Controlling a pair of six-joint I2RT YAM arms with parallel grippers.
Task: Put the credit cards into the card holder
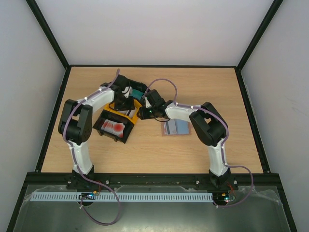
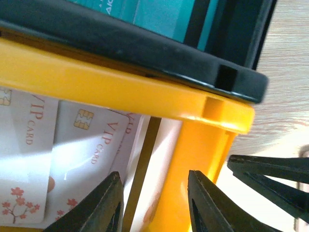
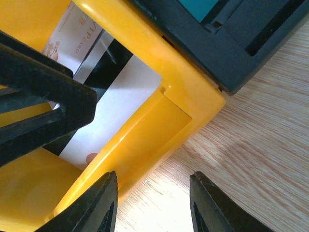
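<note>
A yellow card holder (image 2: 120, 84) holds several white VIP cards (image 2: 82, 159), some with a dark stripe, between a black holder with teal cards (image 2: 154, 19) and a black holder with red-and-white cards (image 1: 113, 126). My left gripper hangs over the yellow holder's cards, fingers apart, nothing clearly between them. My right gripper is at the yellow holder's right end, its fingertips by the wall there. They look apart in the right wrist view; whether anything is held between them is unclear. Its black fingers also show in the left wrist view.
A stack of light blue and white cards (image 1: 177, 127) lies below the right arm. The table's right side and front are clear. Both arms crowd closely round the holders.
</note>
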